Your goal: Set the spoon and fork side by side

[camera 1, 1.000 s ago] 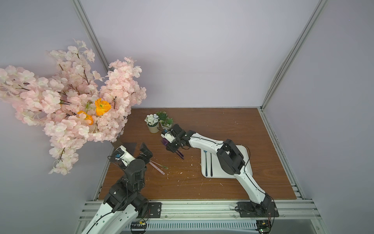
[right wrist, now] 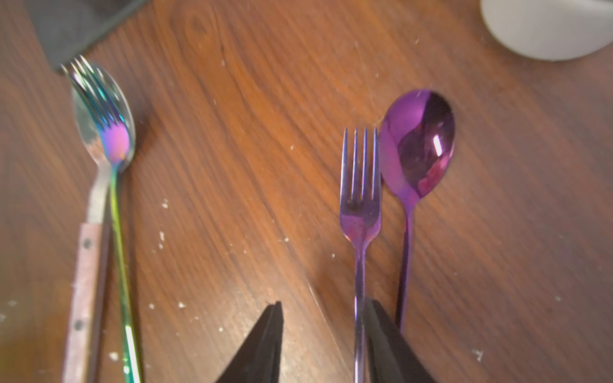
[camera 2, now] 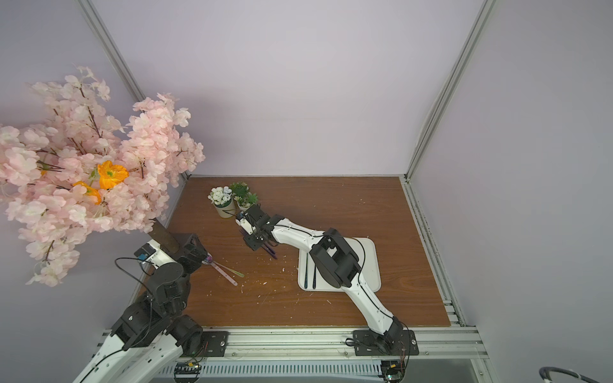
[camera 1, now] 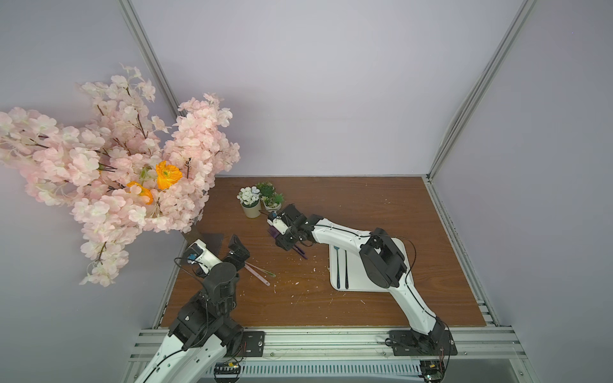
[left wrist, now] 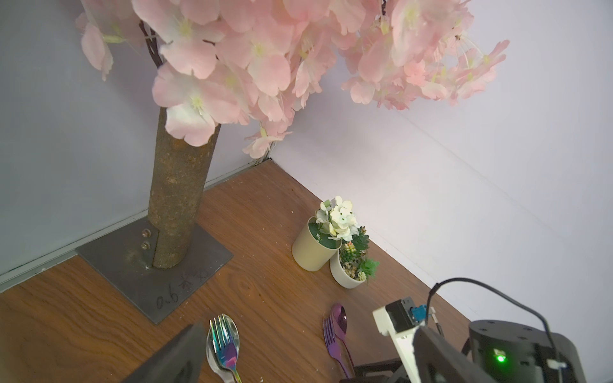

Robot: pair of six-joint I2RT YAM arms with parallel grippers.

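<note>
A purple fork (right wrist: 360, 214) and a purple spoon (right wrist: 418, 143) lie on the table side by side, the fork's tines touching or nearly touching the spoon's bowl in the right wrist view. Over their handles is my right gripper, its fingers apart. The fork's handle runs beside the right-hand finger (right wrist: 386, 348); whether they touch I cannot tell. At the left, a rainbow fork (right wrist: 115, 140) rests partly over a silver spoon (right wrist: 86, 274) with a pink handle. My left gripper stands open above the table near this pair, nothing between its fingers.
Behind the purple pair stand two small potted plants (left wrist: 313, 249). A blossom tree on a dark metal base (left wrist: 118, 255) fills the left side. A white tray (camera 1: 367, 281) with two dark utensils lies under the right arm. Front centre is clear but for crumbs.
The purple fork and spoon have shifted slightly to the right, and my right arm has moved a little the same way. The left arm has stayed still.
</note>
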